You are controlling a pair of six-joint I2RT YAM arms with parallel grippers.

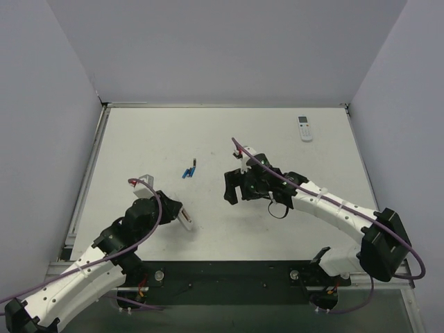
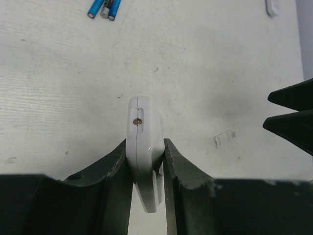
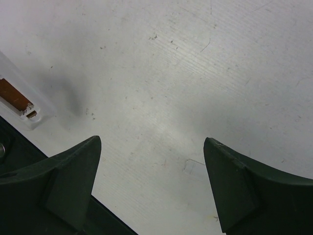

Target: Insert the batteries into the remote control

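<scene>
My left gripper is shut on a white remote control [image 2: 145, 127], which it holds tilted over the table. In the right wrist view the remote's end [image 3: 32, 93] shows an open, brown-lined compartment with no battery in the visible part. Two blue batteries [image 1: 185, 173] and a third, grey one [image 1: 195, 162] lie together on the table, beyond the left gripper. They appear at the top of the left wrist view too, two blue batteries [image 2: 114, 9] beside the grey one [image 2: 105, 9]. To the right of the remote, my right gripper stands open and empty.
Another white remote [image 1: 304, 128], with a display and buttons, lies at the far right. Grey walls bound the table on the sides and back. The middle and back of the white table [image 1: 243, 125] are clear except for the batteries and the second remote.
</scene>
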